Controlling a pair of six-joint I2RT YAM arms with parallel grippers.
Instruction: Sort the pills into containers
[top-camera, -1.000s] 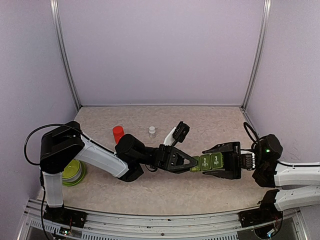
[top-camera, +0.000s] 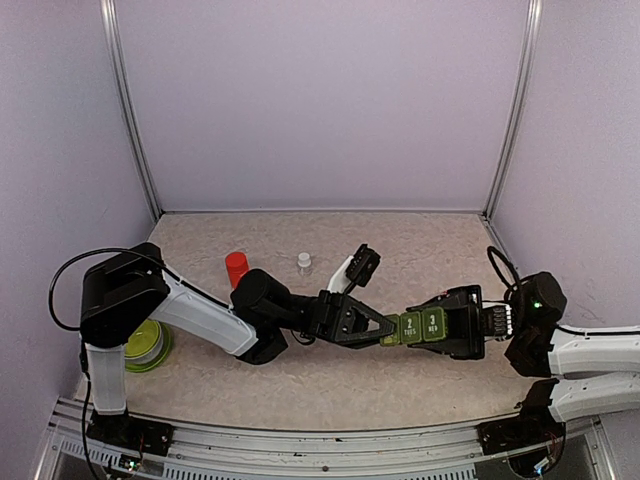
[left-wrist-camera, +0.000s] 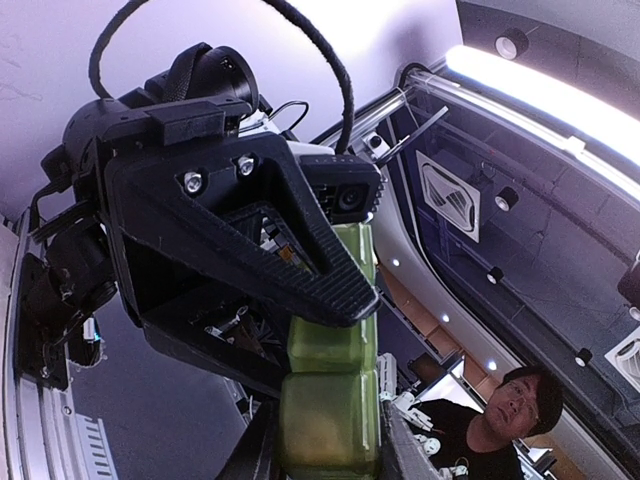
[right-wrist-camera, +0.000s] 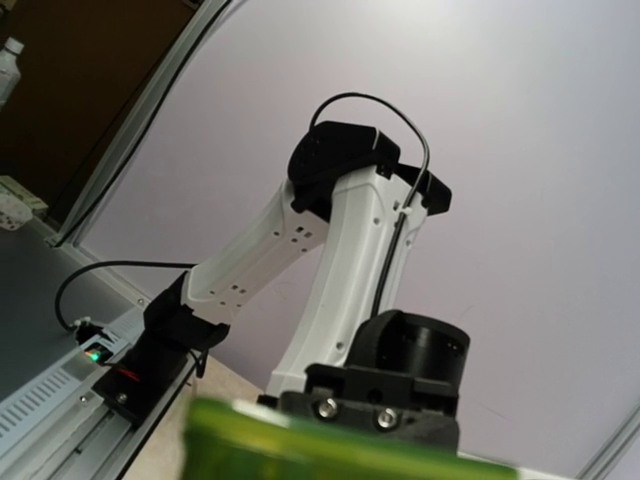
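A green pill organizer (top-camera: 420, 326), with numbers and day names on its shut-looking lids, is held level between my two arms, seemingly above the table. At its left end my left gripper (top-camera: 388, 332) is shut on it. From the other side my right gripper (top-camera: 416, 327) is shut around its right part. The left wrist view shows the translucent green compartments (left-wrist-camera: 328, 425) close up, with the right gripper's black finger (left-wrist-camera: 345, 295) across them. A blurred green strip of the organizer (right-wrist-camera: 320, 450) fills the bottom of the right wrist view. No loose pills show.
A red-capped container (top-camera: 236, 266) and a small white-capped bottle (top-camera: 304, 262) stand behind the left arm. Green and grey round dishes (top-camera: 148, 345) sit at the left, partly behind that arm. The table's back right and front middle are clear.
The right gripper and the organizer have shifted very slightly to the front. Both grippers keep their hold, and the left arm looks still.
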